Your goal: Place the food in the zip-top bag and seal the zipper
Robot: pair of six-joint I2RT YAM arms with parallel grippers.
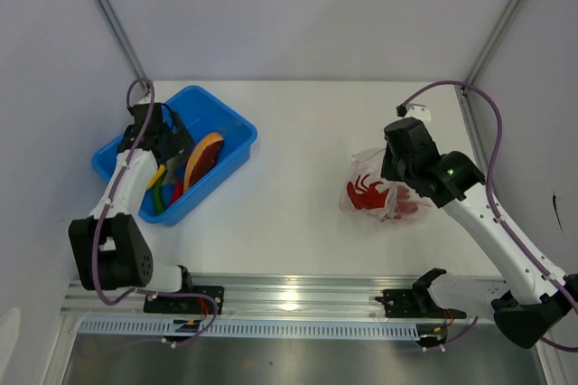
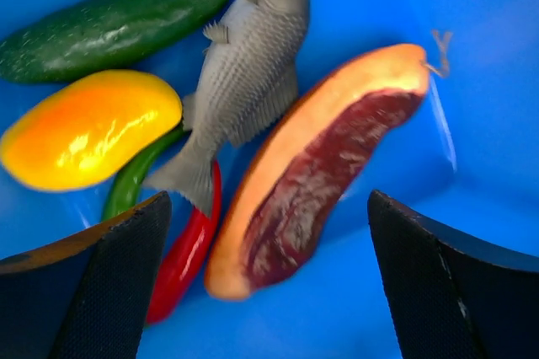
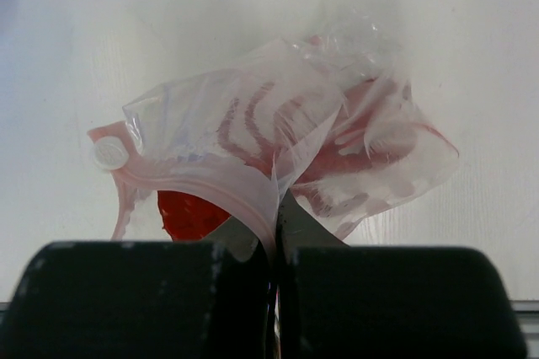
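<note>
My left gripper hangs open over the blue bin (image 1: 233, 154), nothing between its fingers; below it lie a fish (image 2: 253, 56), cucumber (image 2: 118, 22), mango (image 2: 93, 127), green pepper (image 2: 126, 182), red pepper (image 2: 185, 258) and a bread-shaped piece with a dark red middle (image 2: 312, 182). On the right, my right gripper is shut on the pink-edged rim of the zip bag (image 3: 370, 148), which holds red items, one claw-shaped (image 1: 366, 193); part of the bag is hidden.
The white table (image 1: 298, 123) is clear between bin and bag. Walls and metal rails border it; the front rail (image 1: 289, 281) runs below.
</note>
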